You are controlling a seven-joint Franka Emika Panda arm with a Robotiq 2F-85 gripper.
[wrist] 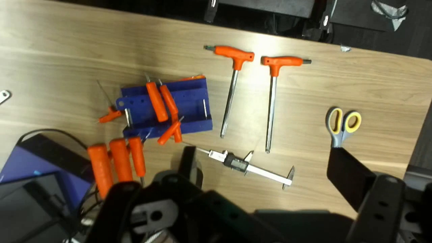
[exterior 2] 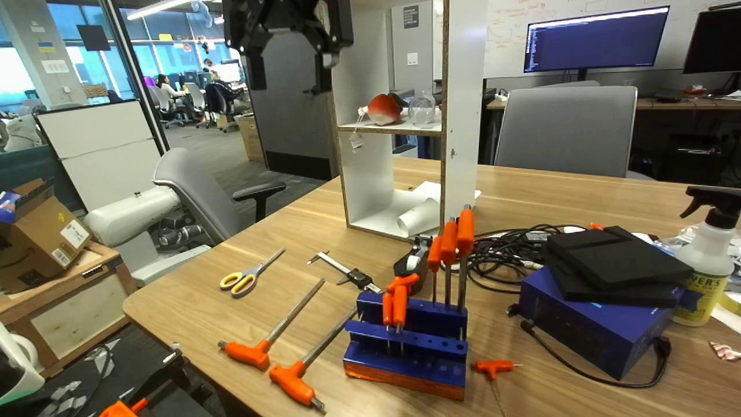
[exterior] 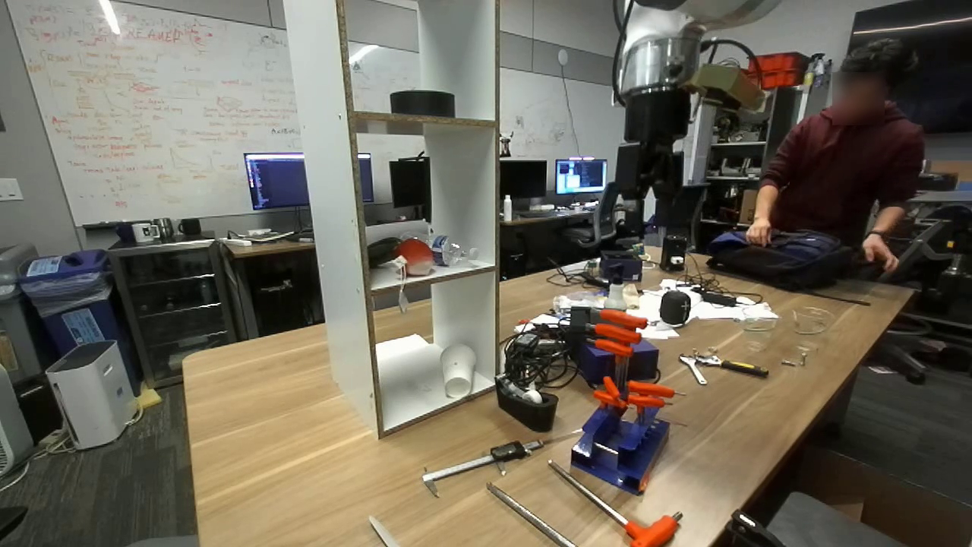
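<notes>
High above the table, my gripper stands open in the wrist view, its two black fingers wide apart with nothing between them. In exterior view 2 the same gripper (exterior 2: 290,89) hangs near the shelf, well clear of the tabletop. Below lie two long T-handled hex keys with orange grips, one key (wrist: 230,97) nearer the blue holder (wrist: 190,106) and another key (wrist: 271,105) to its right. A digital caliper (wrist: 239,164) rests near them, and scissors (wrist: 340,125) with yellow-lined handles lie farther right. Several orange-handled keys stand in the holder.
The white shelf unit (exterior: 342,228) rises from the table, holding a white cup (exterior: 457,369) and a red round item (exterior: 416,256). Black cables, a blue box (exterior 2: 590,316) and a spray bottle (exterior 2: 708,267) crowd one side. A person (exterior: 847,173) handles a bag behind the table.
</notes>
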